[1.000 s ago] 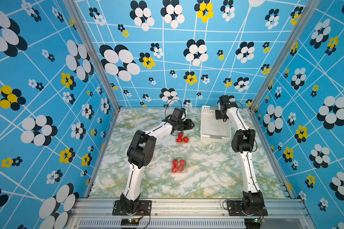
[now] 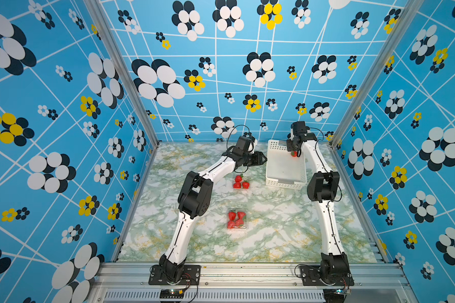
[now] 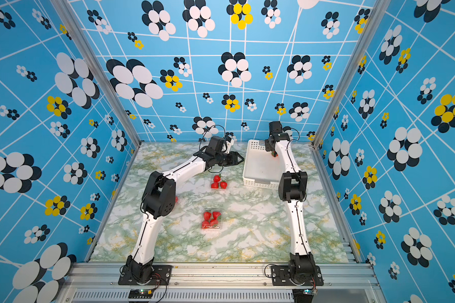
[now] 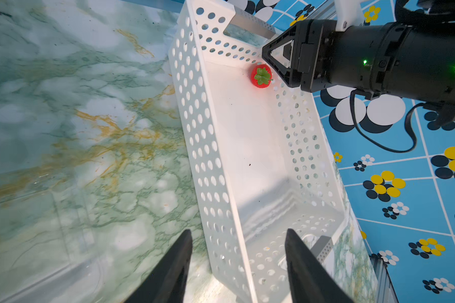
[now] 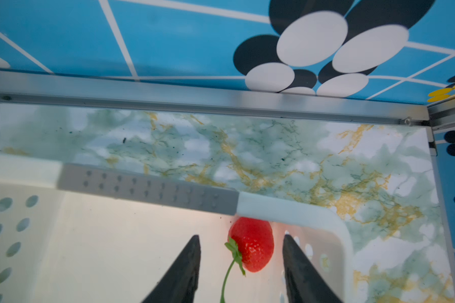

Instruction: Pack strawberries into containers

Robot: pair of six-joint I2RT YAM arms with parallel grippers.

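A strawberry [image 4: 261, 75] with a green stem lies at the far end of the white basket [image 4: 247, 131]. My right gripper is directly at it, a finger on either side in the right wrist view; whether they grip it is unclear. My left gripper stands open and empty at the basket's left side. A clear empty container [image 4: 50, 232] shows below it. On the table, several strawberries [image 2: 241, 184] sit in a small group left of the basket, and a clear container [image 2: 236, 218] nearer the front holds more.
The marble table [image 2: 161, 237] is mostly bare around these items. The blue back wall [image 2: 288, 116] stands close behind the basket and both wrists. The basket's raised perforated walls border the right gripper.
My left arm has moved toward the back and right, closer to the basket. The right wrist has shifted slightly back and up in the top left view, exposing the strawberry.
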